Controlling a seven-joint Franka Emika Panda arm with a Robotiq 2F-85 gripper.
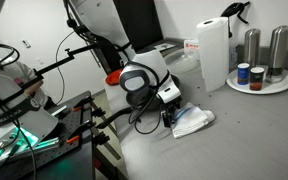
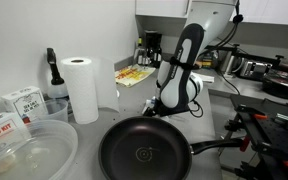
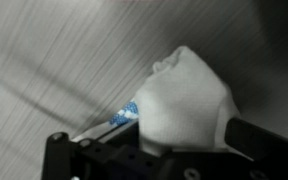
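A white cloth [image 1: 193, 121] with a blue patch lies folded on the grey counter in exterior view 1. My gripper [image 1: 169, 119] is low at the cloth's left edge, near the counter surface. In the wrist view, pale cloth [image 3: 184, 105] fills the space between the two dark fingers, and its blue patterned part [image 3: 125, 113] shows beside the left one. The fingers stand well apart, so my gripper looks open around the cloth. Exterior view 2 shows the arm [image 2: 174, 85] behind a black pan, which hides most of the cloth.
The black frying pan [image 2: 144, 155] and a clear plastic tub [image 2: 29, 150] stand close by. A paper towel roll [image 1: 214, 52] and a plate [image 1: 261, 85] with shakers and jars stand at the back. Bare counter [image 1: 244, 140] stretches to the right and front.
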